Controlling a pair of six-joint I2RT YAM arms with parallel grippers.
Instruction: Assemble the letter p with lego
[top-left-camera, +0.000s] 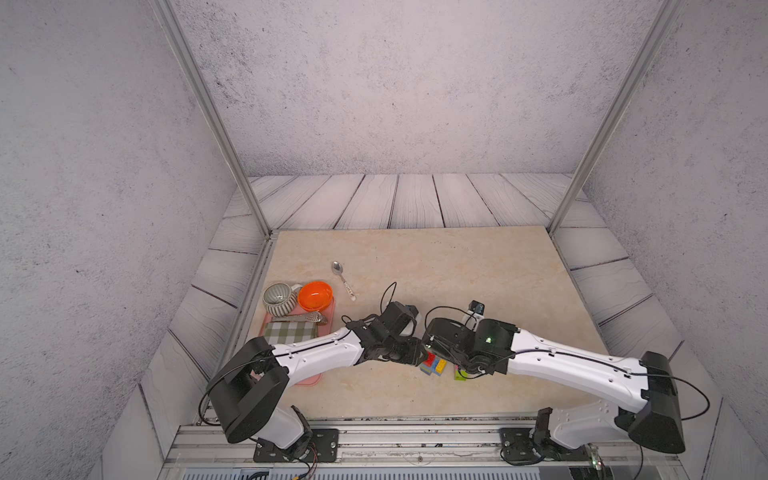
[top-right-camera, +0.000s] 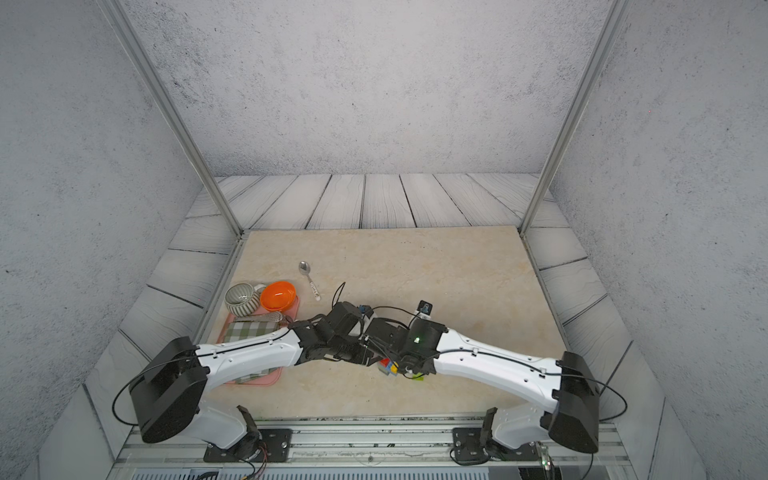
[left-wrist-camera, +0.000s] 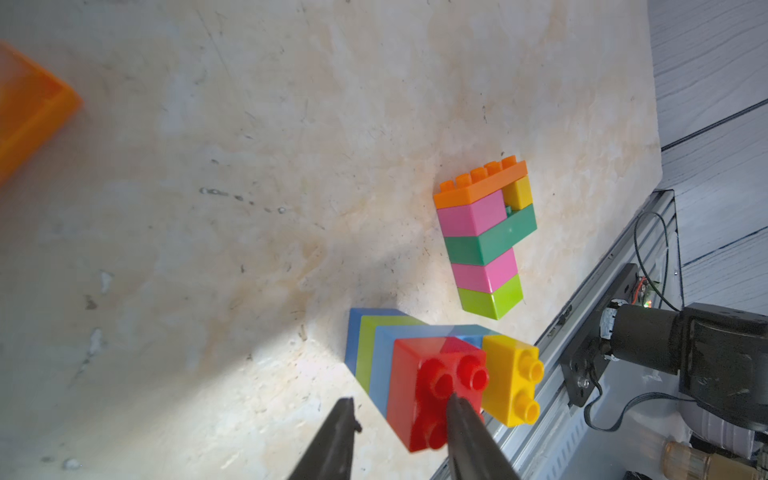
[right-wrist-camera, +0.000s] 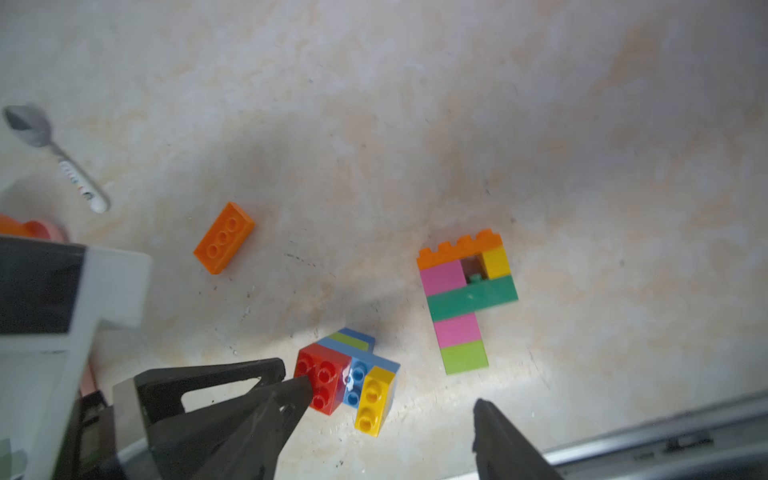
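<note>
The brick stack in work has a red brick (left-wrist-camera: 416, 376) and a yellow brick (left-wrist-camera: 508, 376) side by side on a light blue brick (left-wrist-camera: 384, 364), with lime and dark blue ones below. My left gripper is shut on the red brick, with one finger overlapping its studs. My right gripper hangs above with its fingers spread and nothing between them. A finished-looking p (right-wrist-camera: 472, 300) of orange, pink, yellow, green and lime bricks lies nearby. A loose orange brick (right-wrist-camera: 225, 237) lies apart. From the top views the arms hide most of the bricks.
A pink tray (top-left-camera: 329, 324) with an orange bowl (top-left-camera: 315, 296), a striped cup (top-left-camera: 279, 299) and a checked cloth (top-left-camera: 291, 332) stands at left. A spoon (top-left-camera: 343, 280) lies behind it. The table's back and right are clear.
</note>
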